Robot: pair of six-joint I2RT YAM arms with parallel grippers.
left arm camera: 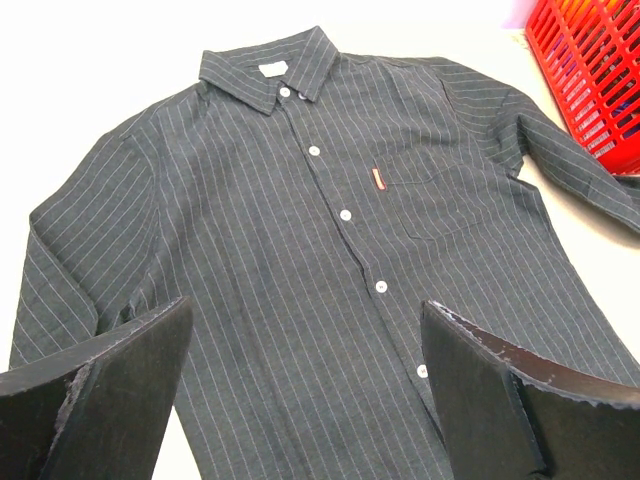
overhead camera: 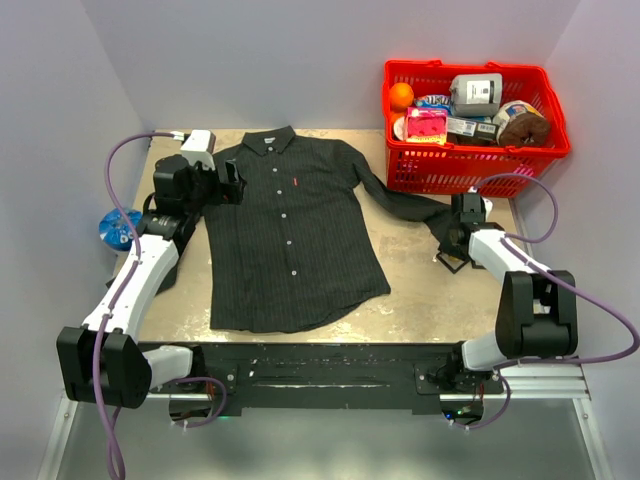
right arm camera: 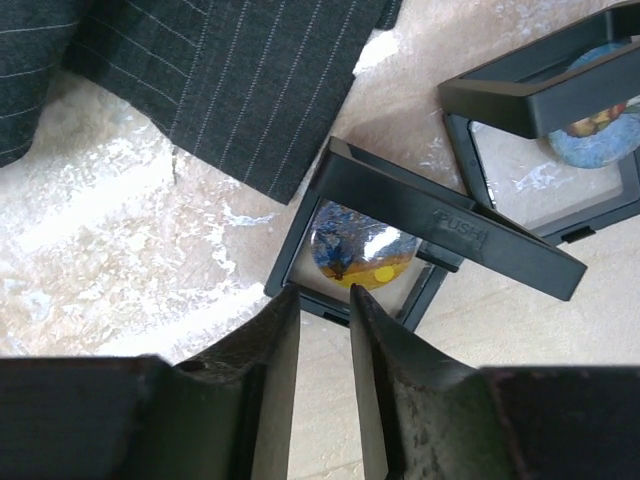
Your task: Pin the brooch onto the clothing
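A dark pinstriped shirt [overhead camera: 300, 230] lies flat, collar away from me, a small red tag [left arm camera: 379, 179] at its chest pocket. Above its left shoulder area in the top view my left gripper stands open and empty. Two black cases lie by the sleeve's end in the right wrist view. A round brooch [right arm camera: 360, 245] with a blue and yellow picture rests in the nearer case [right arm camera: 289, 250], partly covered by its raised lid. My right gripper points at this case's near edge, its fingertips a narrow gap apart with nothing visible between. Another round brooch [right arm camera: 597, 145] is in the second case [right arm camera: 467, 165].
Behind the right arm stands a red basket [overhead camera: 430, 173] full of groceries, close to the shirt sleeve [overhead camera: 400, 204]. A blue round package [overhead camera: 116, 230] is beside the left arm. Bare table [overhead camera: 420, 305] shows between shirt and cases.
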